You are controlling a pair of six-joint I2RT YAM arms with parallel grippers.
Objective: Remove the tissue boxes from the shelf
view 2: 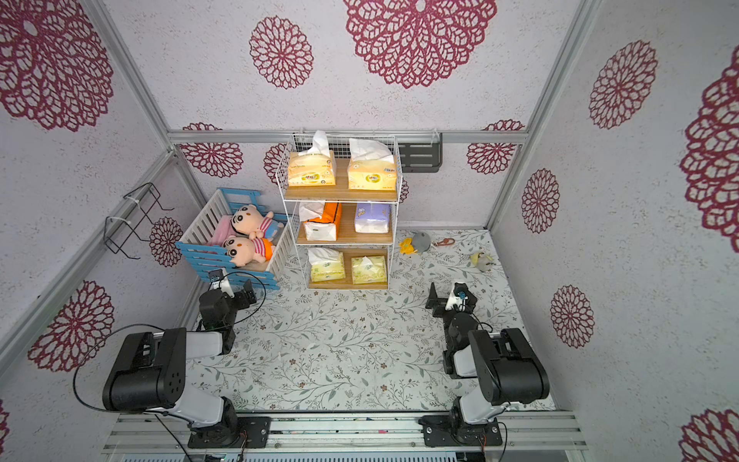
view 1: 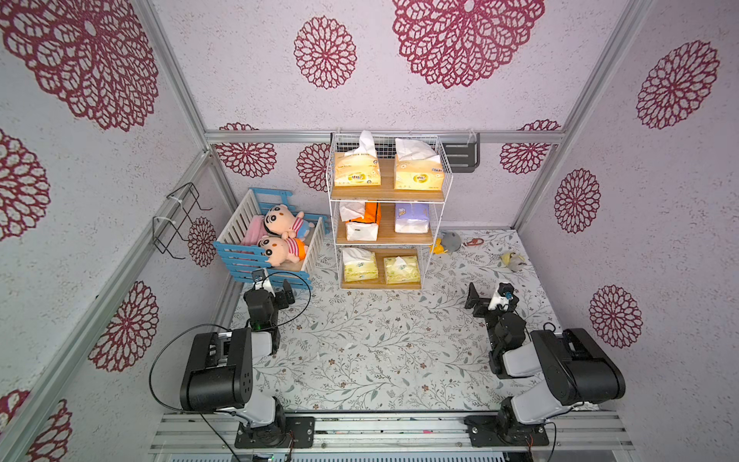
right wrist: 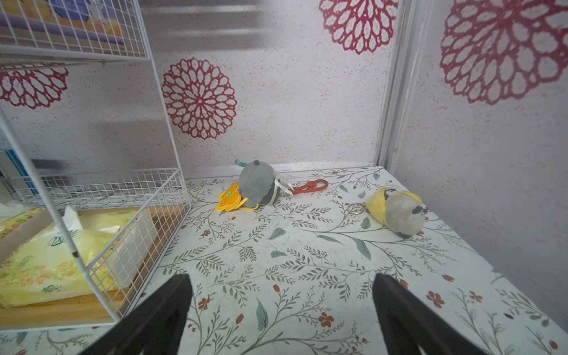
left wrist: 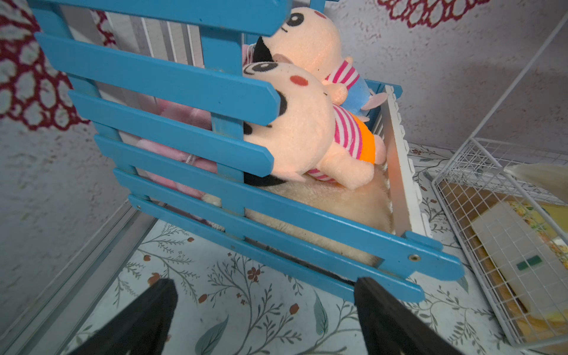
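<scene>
A white wire shelf with three wooden tiers point(view 1: 388, 193) stands at the back. Its top holds two cream tissue packs point(view 1: 355, 171) point(view 1: 418, 175); the middle holds an orange-and-white pack point(view 2: 322, 229) and a purple one point(view 2: 372, 214); the bottom holds two yellow packs point(view 2: 328, 268) point(view 2: 368, 272). My left gripper is open and empty, facing the blue crib left of the shelf. My right gripper is open and empty, low, to the right and front of the shelf.
The blue crib point(left wrist: 343, 226) holds plush dolls point(left wrist: 293, 127). A grey plush toy point(right wrist: 255, 183), a red item point(right wrist: 310, 185) and a yellow-grey plush point(right wrist: 396, 210) lie right of the shelf. The table's front middle is clear.
</scene>
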